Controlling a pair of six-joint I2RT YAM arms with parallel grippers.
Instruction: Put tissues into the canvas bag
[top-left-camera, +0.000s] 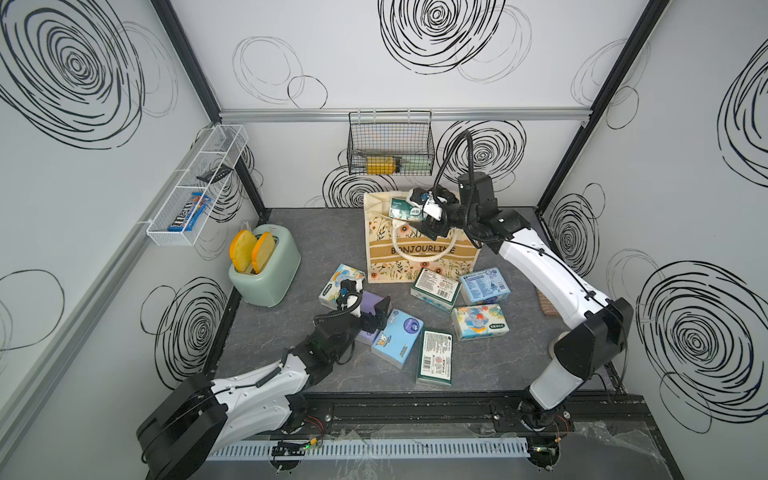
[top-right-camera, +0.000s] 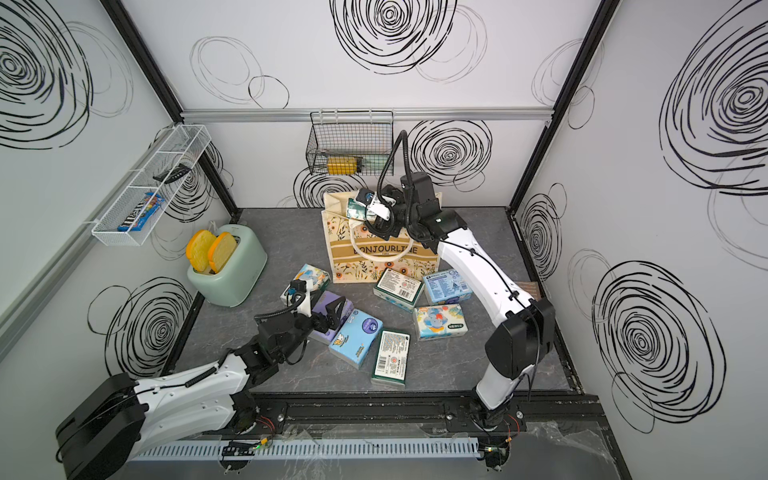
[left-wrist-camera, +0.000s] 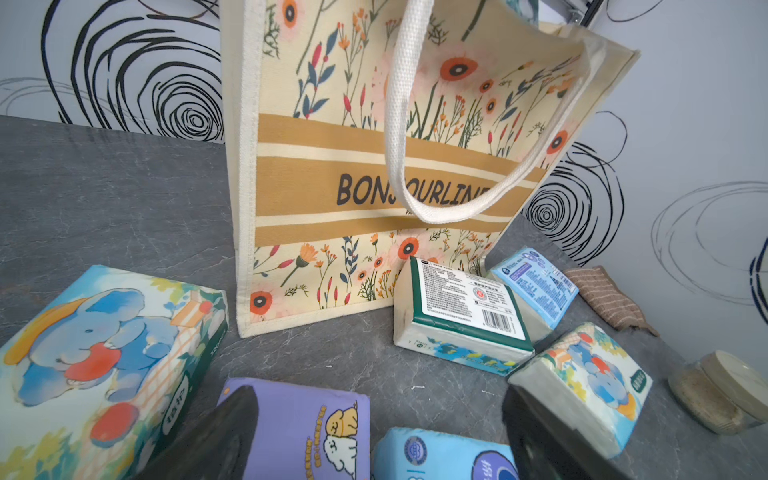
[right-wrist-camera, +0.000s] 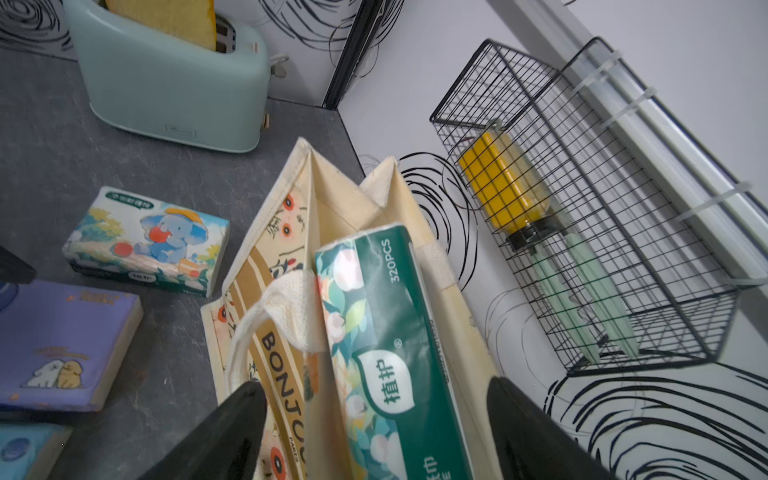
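Observation:
The cream floral canvas bag stands at the back of the table. A green tissue pack sits in its opening; my right gripper is open over it, fingers either side in the right wrist view. Several tissue packs lie in front of the bag: elephant-print, purple, light blue, green-and-white, another, blue, a second elephant one. My left gripper hangs open low over the purple and light blue packs.
A mint toaster with yellow slices stands at left. A wire basket hangs above the bag and a white rack on the left wall. Bare table shows between toaster and bag.

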